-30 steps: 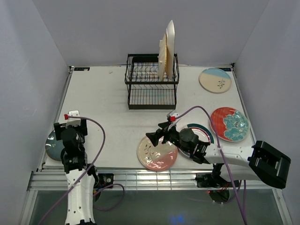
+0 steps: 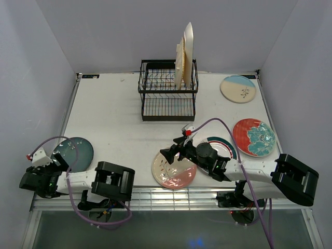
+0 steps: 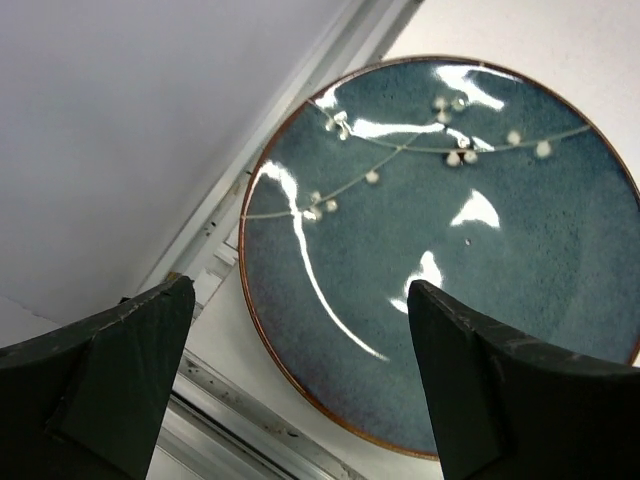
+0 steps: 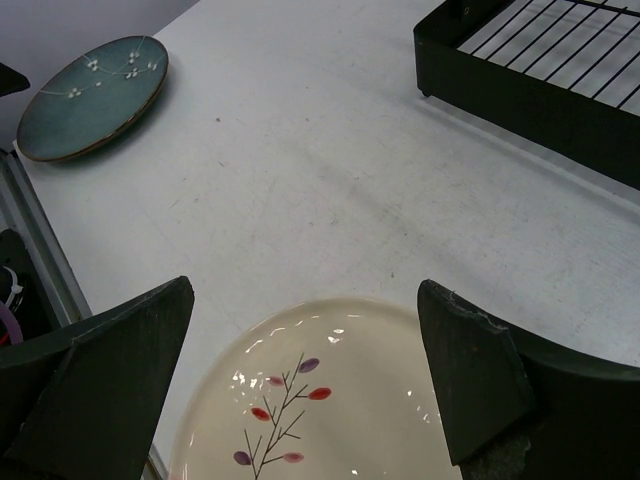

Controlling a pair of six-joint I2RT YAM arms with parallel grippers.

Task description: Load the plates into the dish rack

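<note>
A dark teal plate [image 2: 78, 148] [image 3: 445, 240] lies flat at the table's left edge, with my left gripper [image 2: 46, 163] open above its outer side. My right gripper [image 2: 174, 148] is open over the cream and pink plate [image 2: 174, 176] [image 4: 350, 420]. A rimmed white plate [image 2: 223, 149] is partly behind the right arm. A red and turquoise plate [image 2: 254, 137] and a blue and cream plate [image 2: 238, 91] lie on the right. At the back, the black rack [image 2: 168, 118] holds upright plates [image 2: 188, 49] on its right side.
The white table [image 2: 109, 109] is clear left of the rack and in front of it. Grey walls close in both sides, the left one near my left gripper. A metal rail [image 2: 155, 194] runs along the front edge.
My left arm has swung round from pointing away from the front to pointing left, its gripper moving to the plate's outer left side. The right arm has shifted only slightly.
</note>
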